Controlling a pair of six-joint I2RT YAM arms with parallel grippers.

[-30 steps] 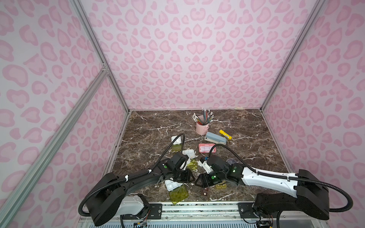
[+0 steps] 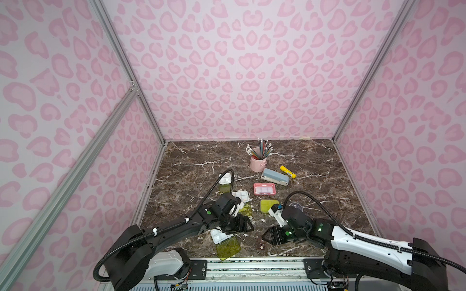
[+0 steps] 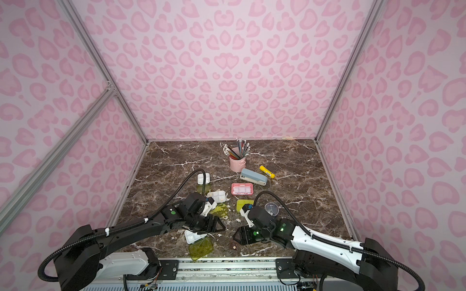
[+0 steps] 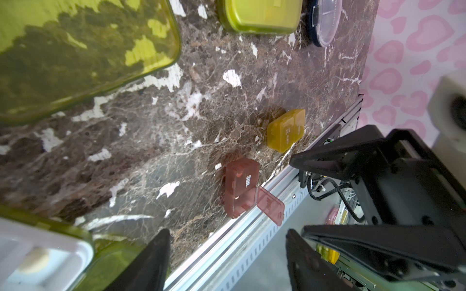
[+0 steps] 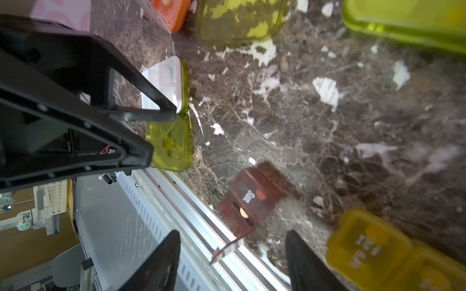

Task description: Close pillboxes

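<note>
A small reddish-brown pillbox point(image 4: 241, 186) lies near the table's front edge. One of its lids point(image 4: 270, 205) is swung open, while the compartment marked SUN is covered. To its right lies a small yellow pillbox point(image 4: 286, 130), its lids looking closed. Apart and empty, the fingers of my left gripper hang just left of the reddish-brown box. My right gripper is open above the front edge area, nothing between its fingers. A white pillbox point(image 2: 220, 236) with its green lid point(image 2: 228, 248) folded open lies at front left, partly under my left arm.
More open white-and-green boxes point(image 2: 241, 196) lie farther back. A pink case point(image 2: 264, 189), a closed green box point(image 2: 268, 205) and a round clear box point(image 3: 271, 209) occupy the middle. Behind them are a grey-blue case point(image 2: 275, 176), a yellow tube point(image 2: 287, 171) and a pink cup point(image 2: 258, 165).
My right gripper has moved right and toward the front edge, away from the left one. The left gripper has shifted slightly right. The pillboxes look unmoved.
</note>
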